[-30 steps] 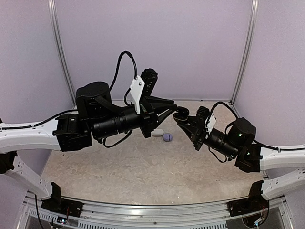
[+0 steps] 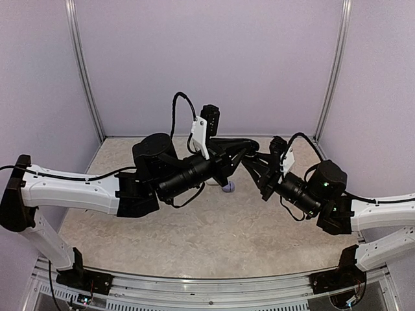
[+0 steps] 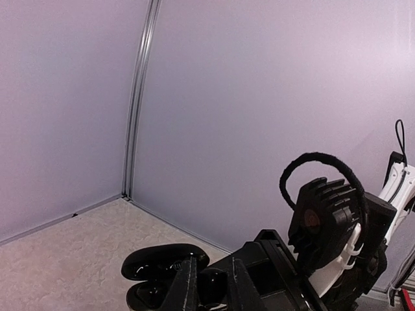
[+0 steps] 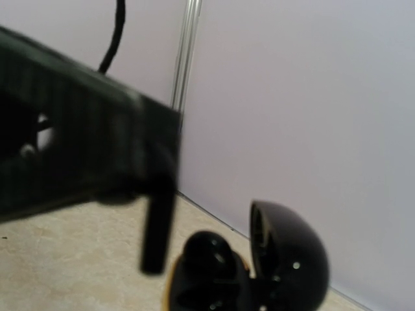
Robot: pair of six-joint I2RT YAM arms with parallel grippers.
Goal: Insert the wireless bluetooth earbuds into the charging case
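Note:
The black charging case [image 4: 292, 259] stands with its lid raised in the right wrist view; a glossy rounded black shape [image 4: 207, 256] shows on its base side. My right gripper [image 2: 249, 161] is shut on the case, its fingertips hidden. From the left wrist view, the open case [image 3: 165, 259] lies just beyond and left of my left gripper. That gripper is shut on a small dark rounded piece, seemingly an earbud [image 3: 213, 288]. One left finger [image 4: 157, 236] hangs close beside the case. Whether the earbud touches its slot cannot be seen. The top view mostly hides the case.
A purple round object [image 2: 228, 186] rests on the table [image 2: 194, 240] below the grippers, beside a mostly covered white item [image 2: 213, 182]. The front table area is clear. Pale walls [image 2: 207, 65] enclose the back and sides.
My left arm has moved right and slightly down, bringing its fingertips over the case. The right arm has stayed almost still. The case, visible before, is now largely covered in the top view.

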